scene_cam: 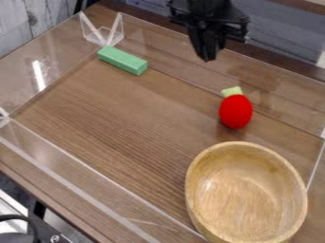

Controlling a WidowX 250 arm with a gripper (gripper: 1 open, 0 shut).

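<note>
My black gripper (207, 42) hangs high at the top centre of the camera view, above and apart from the objects; its fingers are too dark and small to read. A round red ball (235, 111) lies right of centre, with a small pale green piece (231, 91) just behind it. A green block (122, 61) lies at the upper left. A wooden bowl (246, 200) fills the lower right.
A clear plastic item (105, 28) stands at the upper left. A dark object (15, 231) is cut off at the lower left corner. The middle and left of the wooden table (114, 142) are otherwise clear.
</note>
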